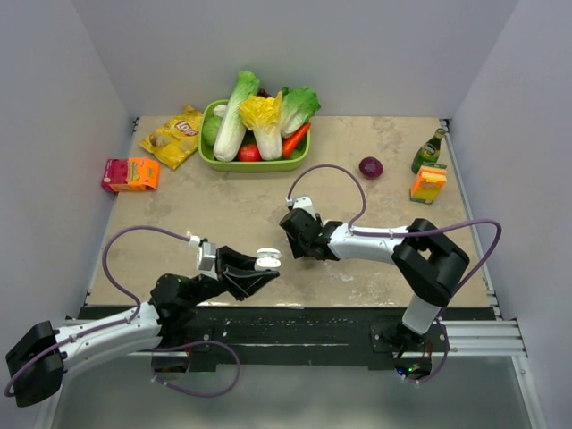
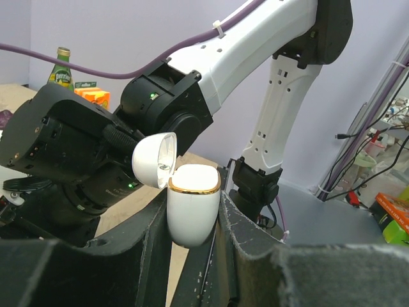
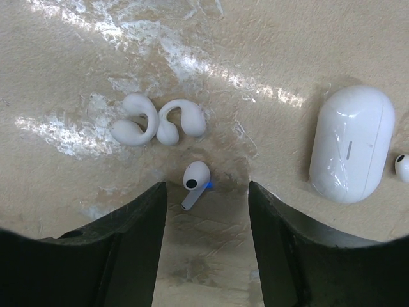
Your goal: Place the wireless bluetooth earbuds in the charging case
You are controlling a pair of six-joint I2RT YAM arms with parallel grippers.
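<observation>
My left gripper is shut on the white charging case, whose lid stands open. My right gripper is open, pointing down at the tabletop, its fingertips on either side of and just short of a white earbud with a dark tip. A second earbud shows at the right edge of the right wrist view, beside a glossy white closed case. Two curved white pieces lie behind the first earbud.
A green basket of vegetables stands at the back, with a chip bag and boxes to its left. An onion, bottle and orange carton are at the right. The middle left of the table is clear.
</observation>
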